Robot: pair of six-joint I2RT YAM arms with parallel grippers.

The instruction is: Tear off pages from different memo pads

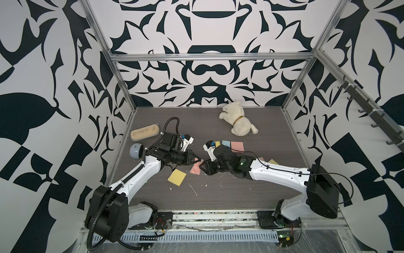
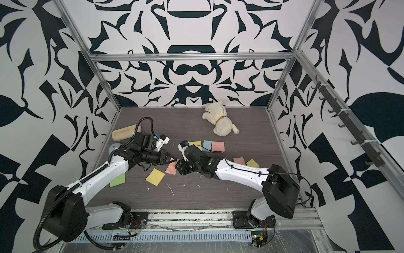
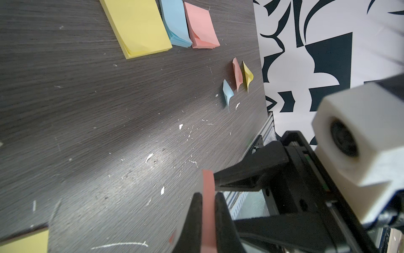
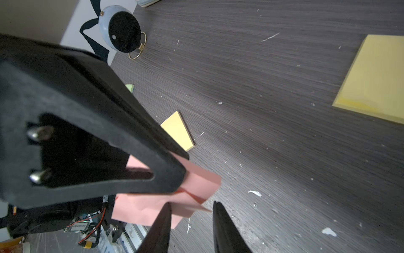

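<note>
Pink paper [image 1: 195,168] hangs between my two grippers in the middle; in the right wrist view the folded pink paper [image 4: 143,208] is at my right gripper's black fingers, whose exact opening is hard to see. My left gripper [image 1: 196,158] is shut, a thin pink edge showing at its fingers in the left wrist view. My right gripper [image 1: 202,167] faces it closely. Behind them lie a yellow pad [image 3: 135,27], a blue pad [image 3: 173,19] and a pink pad [image 3: 200,23]. Another yellow pad [image 1: 176,177] lies at front left.
Loose curled sheets [image 3: 237,73] lie at the right. A plush dog [image 1: 238,120] lies at the back, a tan oblong object [image 1: 144,132] and a round grey object [image 1: 136,150] at the left. A green pad [image 2: 117,179] is at front left.
</note>
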